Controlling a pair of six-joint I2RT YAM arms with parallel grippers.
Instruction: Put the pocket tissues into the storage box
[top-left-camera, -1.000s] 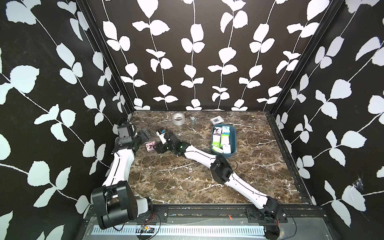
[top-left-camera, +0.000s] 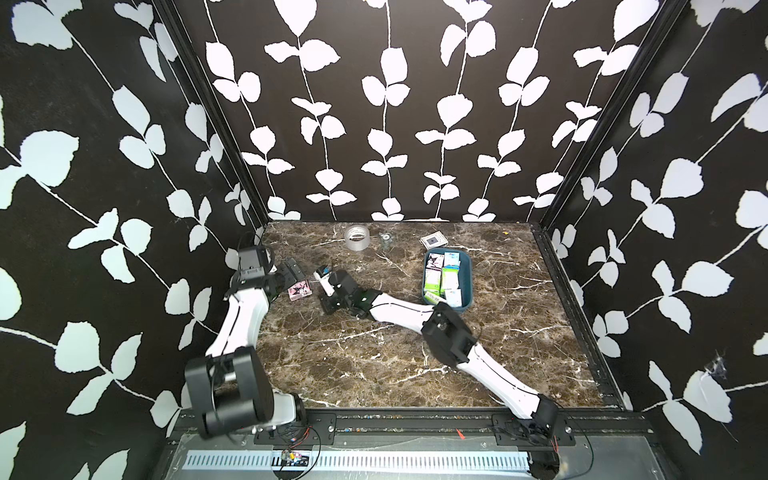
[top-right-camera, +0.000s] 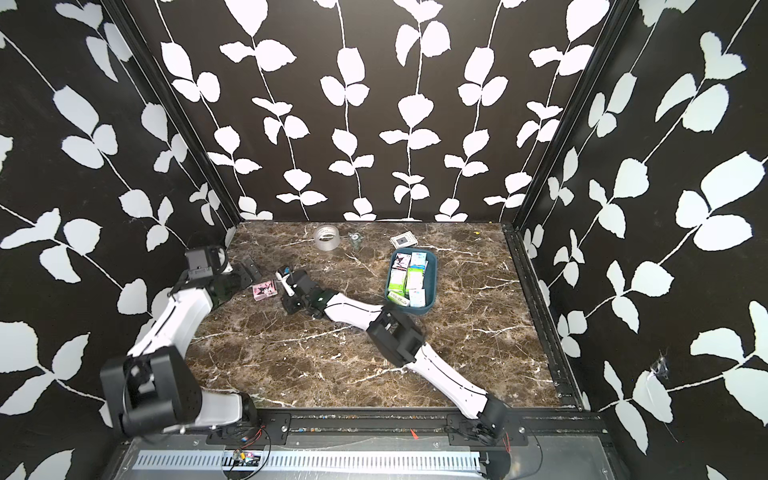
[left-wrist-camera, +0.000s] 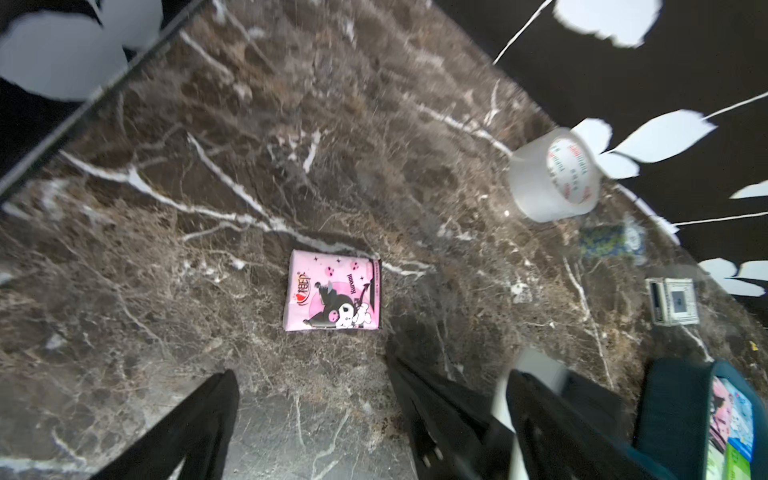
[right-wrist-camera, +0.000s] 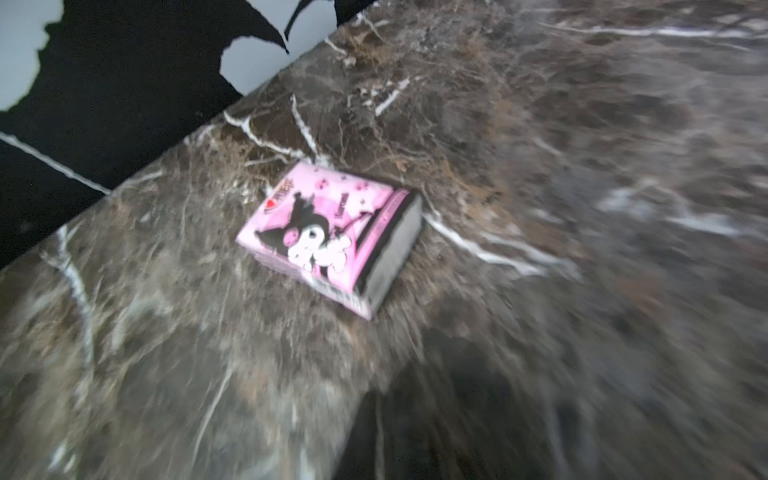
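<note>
A pink pack of pocket tissues with a cartoon figure lies flat on the marbled table, seen whole in both wrist views. My left gripper is open, its fingers wide apart and nothing between them; it hovers just left of the pack in the top views. To the pack's right, my right gripper is close by with a small gap. Whether it is open or shut is hard to read: only a blurred dark shape shows low in the right wrist view. The blue storage box stands farther right with several tissue packs inside.
A clear tape roll, a small clear item and a white square item line the back. The left wall is close to my left arm. The table's front is mostly open, apart from my right arm crossing it.
The right gripper drew back right from the pack. The pack has turned slightly on the table. My left arm's elbow has shifted a little.
</note>
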